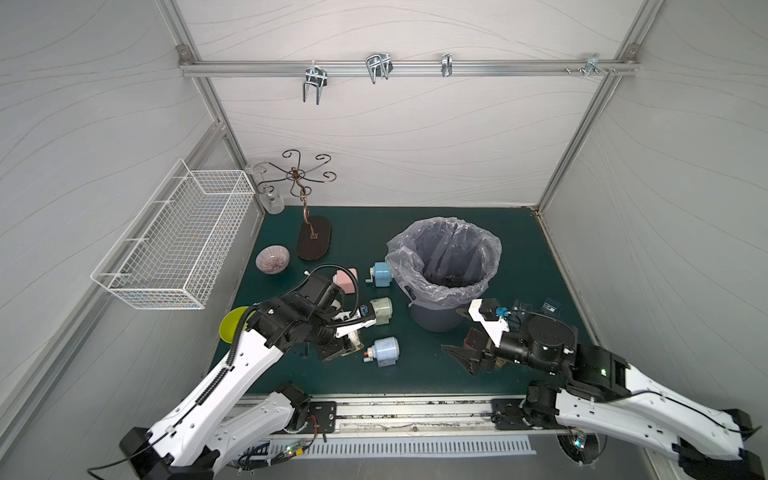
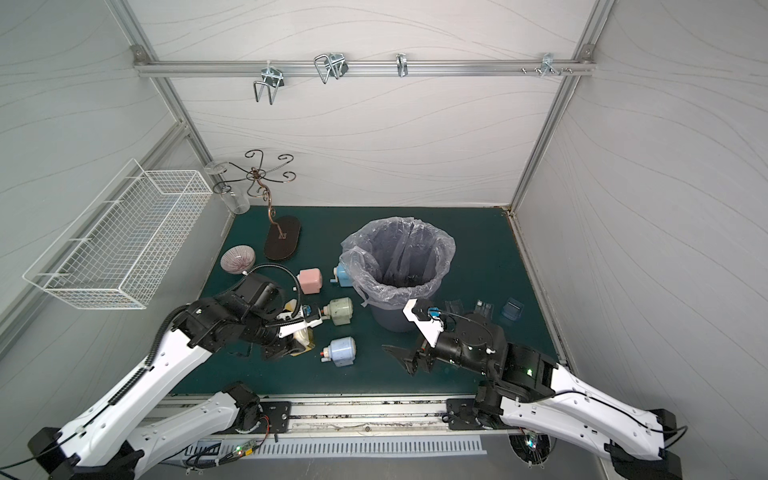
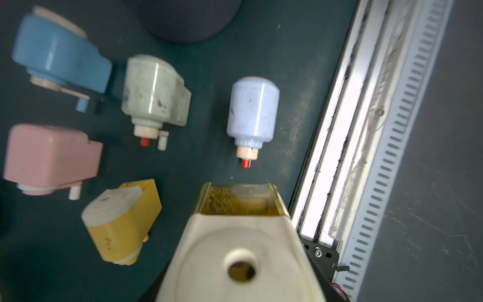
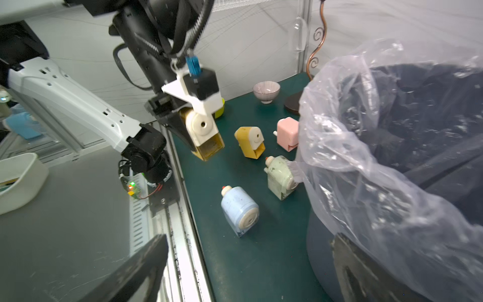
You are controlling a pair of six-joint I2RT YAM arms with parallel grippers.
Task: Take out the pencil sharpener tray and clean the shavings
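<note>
In the left wrist view my left gripper is shut on a yellow-and-white sharpener (image 3: 240, 239), lifted above the table, its clear tray end showing dark shavings. Below stand yellow (image 3: 120, 221), pink (image 3: 52, 153), blue (image 3: 60, 52), pale green (image 3: 148, 95) and light blue (image 3: 251, 110) sharpeners. A grey bin (image 2: 396, 316) with a clear liner stands right of them. My right gripper (image 1: 464, 356) is open near the bin's front, with nothing seen between its fingers in the right wrist view.
A pink bowl (image 1: 272, 257), a green bowl (image 1: 232, 321) and a metal stand (image 1: 313, 240) are at the left. Clear trays (image 2: 512, 310) lie right of the bin. The back of the table is fairly clear.
</note>
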